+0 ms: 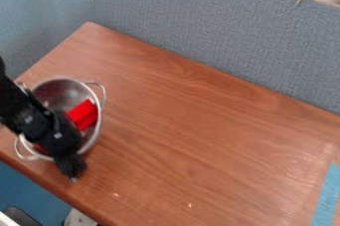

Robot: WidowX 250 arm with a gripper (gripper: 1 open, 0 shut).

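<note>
A steel pot with side handles sits at the left edge of the wooden table. A red object lies inside it. My black gripper reaches over the pot's front from the left, covering part of it and of the red object. I cannot make out how far its fingers are open or what is between them.
The table is bare to the right and behind the pot. A grey padded wall runs along the back, and blue tape is at the right edge.
</note>
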